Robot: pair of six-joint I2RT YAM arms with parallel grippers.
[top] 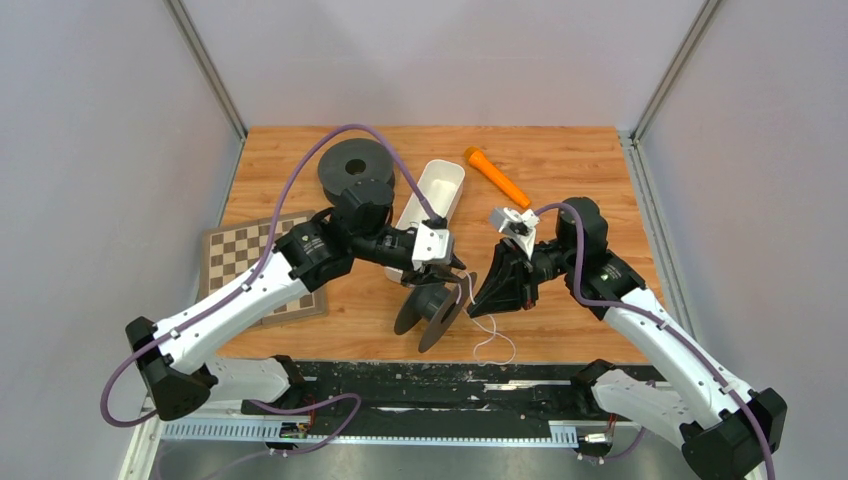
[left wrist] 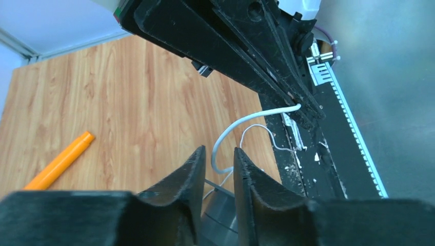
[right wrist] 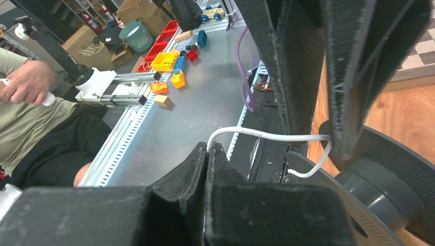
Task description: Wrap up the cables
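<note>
A white cable (top: 493,335) runs from a dark grey spool (top: 442,325) lying on its side near the table's front. My right gripper is shut on the cable's end portion, right of the spool. From its tips the cable (left wrist: 233,125) curves in a loop toward my left gripper. That gripper is part open, and the loop shows in the gap between its fingertips; whether the pads touch it I cannot tell. In the top view the left gripper (top: 457,272) hangs over the spool, close beside the right one (top: 474,313).
Behind the left arm stand a second dark spool (top: 357,165) and a white tray (top: 443,183). A chessboard (top: 235,255) lies at the left, an orange tube (top: 497,177) at the back right. Bare wood is free on the right. Both grippers are very near each other.
</note>
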